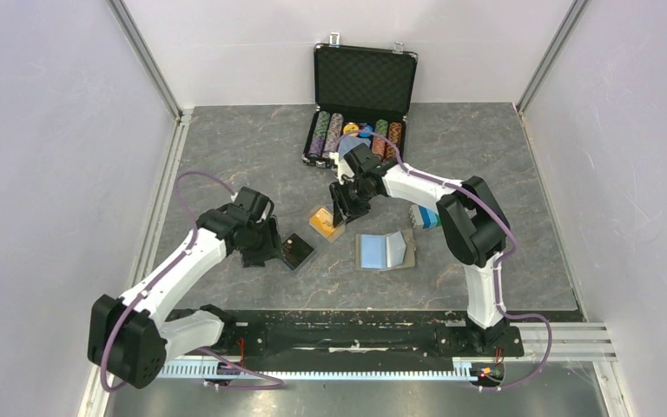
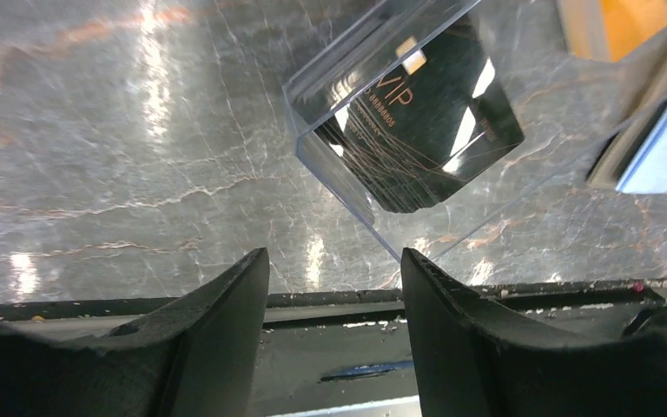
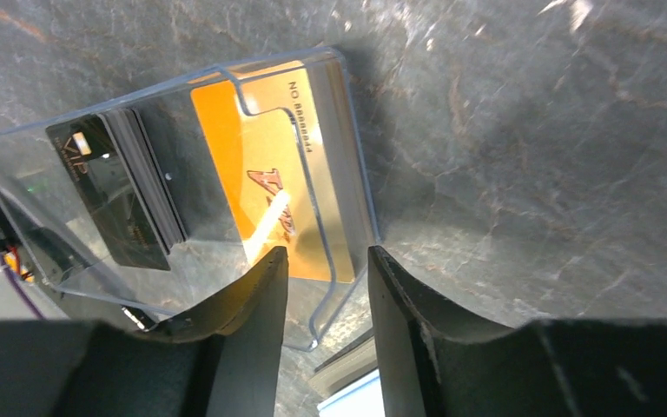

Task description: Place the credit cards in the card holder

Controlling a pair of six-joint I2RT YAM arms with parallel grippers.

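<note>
Low on the table is a clear plastic card holder (image 2: 347, 201). Black VIP cards (image 2: 430, 130) lie inside it, a stack of orange cards (image 3: 256, 165) at its other end. From above, the black cards (image 1: 297, 250) and orange cards (image 1: 325, 223) sit between my two grippers. My left gripper is open beside the black-card end, its fingers apart and nothing gripped. At the orange end, my right gripper is partly open, with the holder's corner visible past its fingertips; contact cannot be told.
A grey piece with blue and white cards (image 1: 385, 250) lies right of the holder. Behind the right arm is a blue-and-green box (image 1: 425, 216). An open chip case (image 1: 365, 78) stands at the back. The table's left rear is clear.
</note>
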